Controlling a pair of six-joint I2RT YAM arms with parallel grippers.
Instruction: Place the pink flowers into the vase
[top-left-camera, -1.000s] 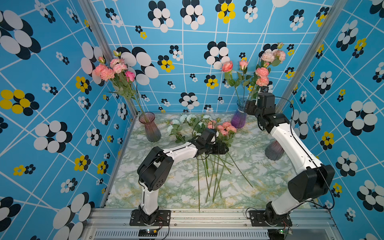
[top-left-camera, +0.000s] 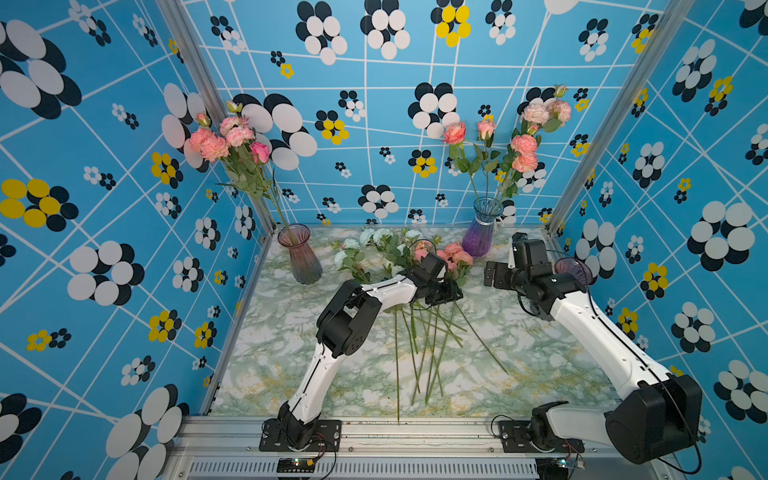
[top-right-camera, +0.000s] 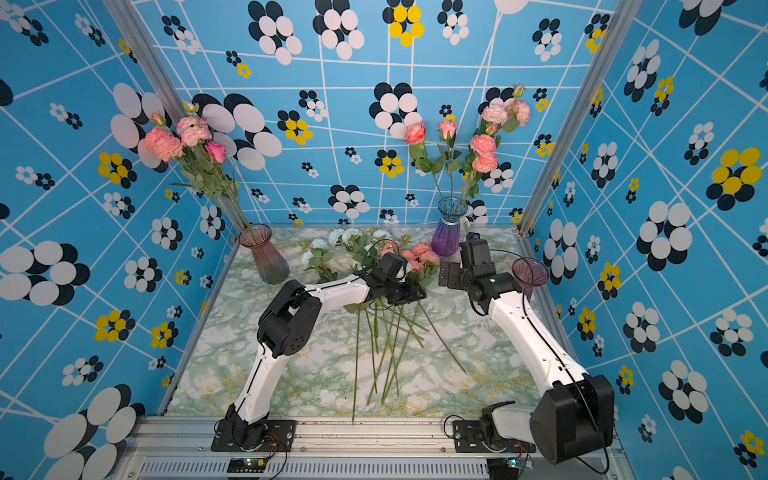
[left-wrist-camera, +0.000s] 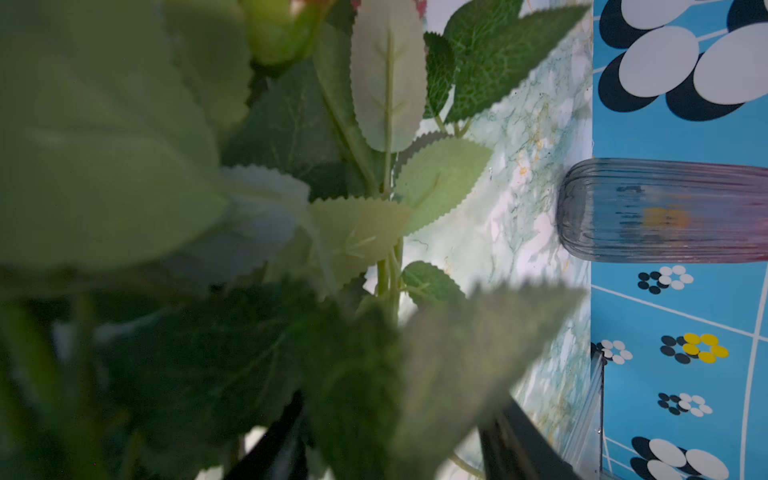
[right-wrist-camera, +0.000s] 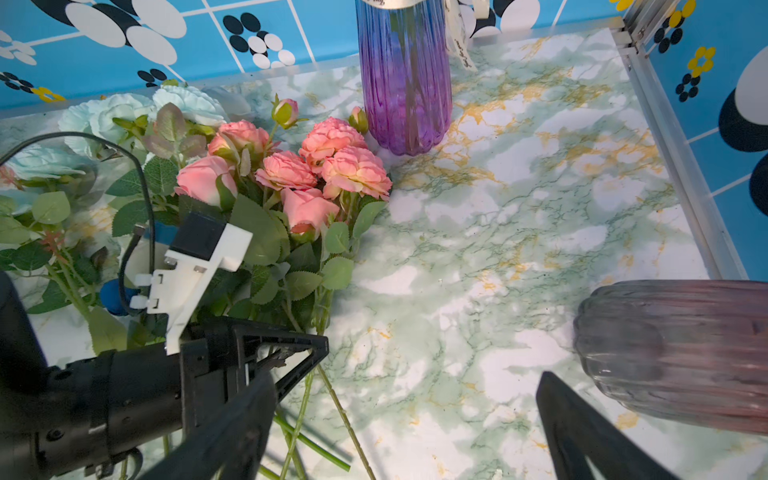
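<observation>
Pink flowers lie on the table near its back, their green stems trailing toward the front edge. Over the upper stems, my left gripper is partly open; in the left wrist view leaves cover much of the space before its fingers. Whether a stem sits between them cannot be made out. My right gripper is open and empty above the table, right of the bunch. A purple-blue vase stands behind, holding pink flowers. At the right is a greyish-pink vase, partly behind the right arm.
Another reddish vase with pink flowers stands at the back left. Pale blue flowers lie left of the pink ones. Bare table spreads between the bunch and the right vase.
My left gripper has shifted slightly right, over the stems. The right gripper has come down and toward the front, away from the purple vase. The flowers have barely moved.
</observation>
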